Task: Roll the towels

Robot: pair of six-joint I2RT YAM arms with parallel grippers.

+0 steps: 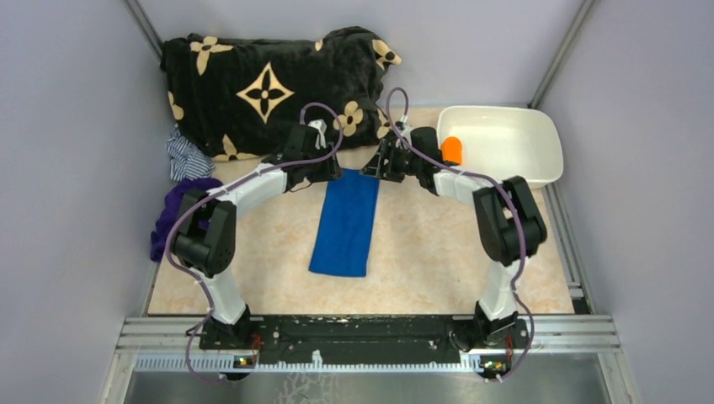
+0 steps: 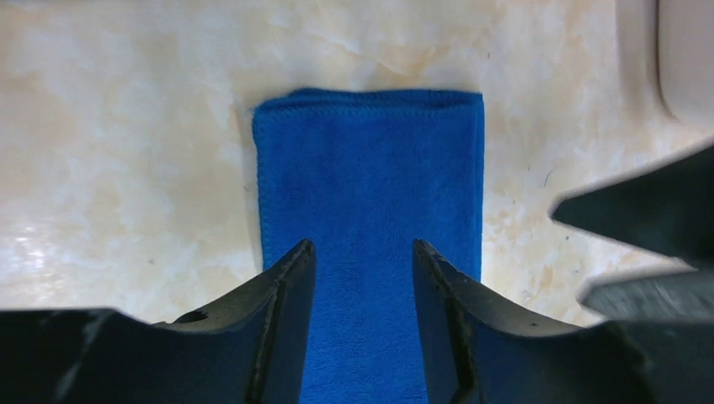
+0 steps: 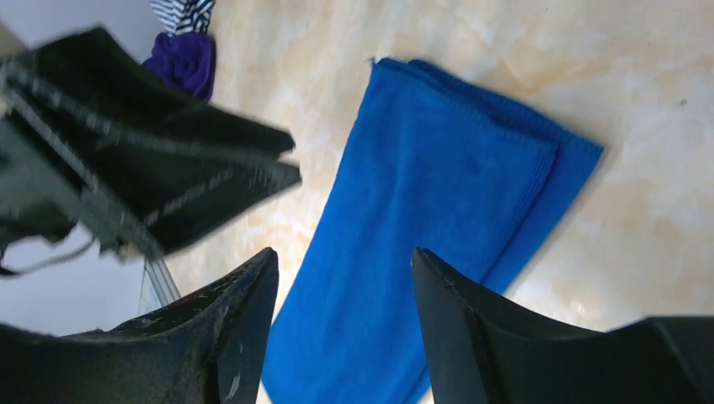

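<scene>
A folded blue towel lies lengthwise in the middle of the table, its layered far end showing in both wrist views. My left gripper hovers open over the towel's far left corner, with no cloth between its fingertips. My right gripper is at the far right corner, apart from the left one; its fingers stand apart above the cloth, holding nothing.
A black patterned cushion fills the back. Purple and striped cloths lie at left. A white bin with an orange item stands back right. The front right is clear.
</scene>
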